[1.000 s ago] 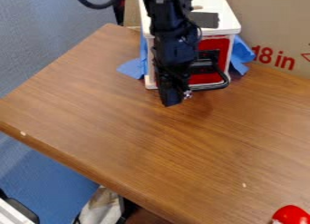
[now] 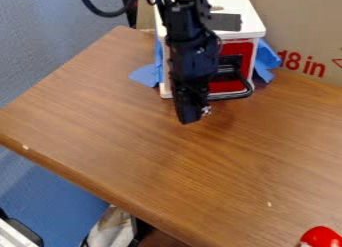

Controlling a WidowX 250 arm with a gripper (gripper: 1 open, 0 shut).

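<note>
A black robot arm hangs down from the top of the camera view, its gripper [image 2: 197, 111] low in front of a red and white box-like appliance [image 2: 227, 83] with a dark panel and a handle, standing at the back of the wooden table [image 2: 134, 161]. Whether the fingers are open or shut is too small to tell.
Blue tape [image 2: 144, 74] lies at the appliance's sides. A cardboard box [image 2: 305, 41] stands behind at the right. A red object [image 2: 321, 237] sits at the lower right corner. Much of the table's middle is bare; its left edge runs diagonally down.
The gripper has shifted slightly down compared with about a second ago. The appliance and other objects look unchanged.
</note>
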